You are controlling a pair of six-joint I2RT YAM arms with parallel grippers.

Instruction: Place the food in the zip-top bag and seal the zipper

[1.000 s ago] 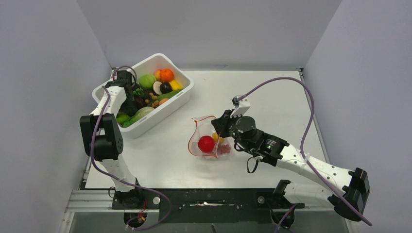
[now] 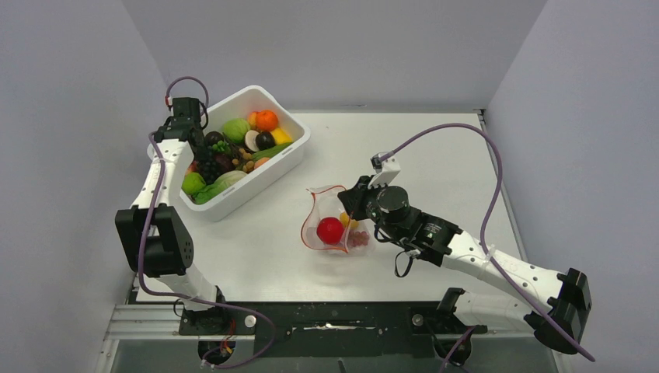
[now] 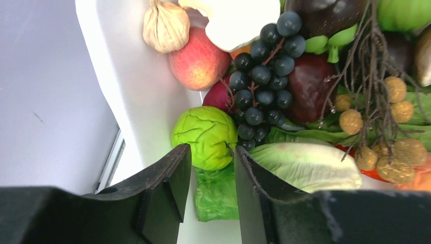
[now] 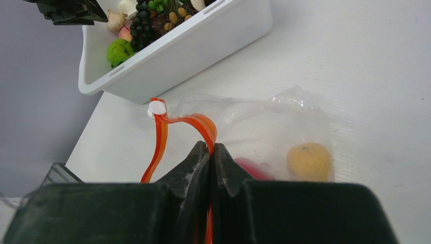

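The clear zip bag (image 2: 320, 208) with an orange-red edge stands mouth-open on the table. Inside it lie a red round food (image 2: 329, 230), a yellow one (image 2: 349, 221) and some pinkish grapes (image 2: 358, 238). My right gripper is shut on the bag's orange-red rim (image 4: 203, 127); the white slider (image 4: 157, 108) sits farther along that rim. Over the food bin, my left gripper has its fingers apart and nothing held. A green, cabbage-like ball (image 3: 205, 134) shows beyond its fingertips, with dark grapes (image 3: 260, 74) and a peach (image 3: 200, 60) farther off.
The white bin (image 2: 260, 180) at the back left holds many foods, among them an orange (image 2: 266, 120) and garlic (image 3: 166, 28). Its wall rises close to the left gripper. Bare table (image 2: 412, 140) lies behind the bag.
My left arm has moved back and leftward over the bin, uncovering more of the green ball and dark grapes. The right arm and the bag stay where they were.
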